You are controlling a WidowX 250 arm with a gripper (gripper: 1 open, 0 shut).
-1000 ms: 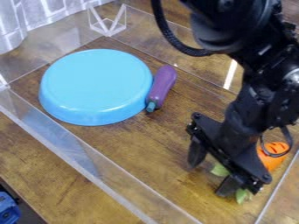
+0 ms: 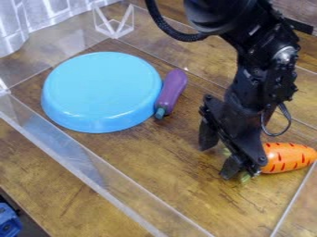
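The black gripper [image 2: 224,146] is low over the wooden table at the right, its fingers around the green top of an orange toy carrot [image 2: 285,158]. The carrot's body lies to the right of the fingers, and its leafy end is mostly hidden by them. Whether the fingers are closed on it is unclear.
An upturned blue plastic dish [image 2: 99,91] sits at the upper left, with a purple toy eggplant [image 2: 173,91] beside it. Clear plastic walls edge the area. The table [image 2: 99,162] is bare in front of the dish. A blue object [image 2: 6,222] shows at the lower left corner.
The gripper has moved up the picture, away from the front edge. The carrot has shifted with it and now lies more level, more of its body showing.
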